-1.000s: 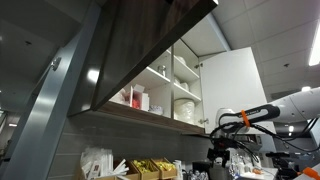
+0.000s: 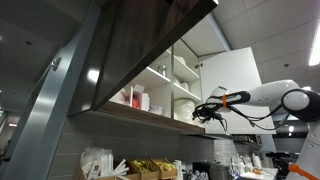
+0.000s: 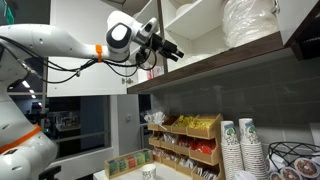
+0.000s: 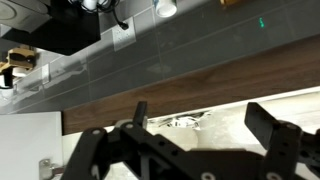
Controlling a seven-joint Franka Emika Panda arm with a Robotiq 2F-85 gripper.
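Note:
In the wrist view my gripper stands open, its two dark fingers wide apart with nothing between them. Past the fingertips run the brown bottom edge [image 4: 185, 88] of the wall cabinet and its white inside, where a small shiny clear item [image 4: 185, 121] lies. Exterior view 1 has the gripper [image 2: 202, 112] at the lower right of the open cabinet, close to the white door [image 2: 230, 85]. White stacked dishes [image 2: 184, 106] stand on the shelves there. From the other side, the gripper [image 3: 172, 47] appears near the cabinet's lower edge [image 3: 205, 63]; contact cannot be made out.
The cabinet's brown door [image 2: 140, 45] hangs open at the left. Below, wooden bins [image 3: 190, 128] of packets, stacked paper cups [image 3: 232, 150] and a white cup [image 3: 149, 171] occupy the counter. A clear bagged stack [image 3: 250, 20] sits on the shelf.
My arm has risen from below the cabinet's bottom edge to about shelf height, moving leftward toward the opening in exterior view 1. The cabinet and its contents look unchanged.

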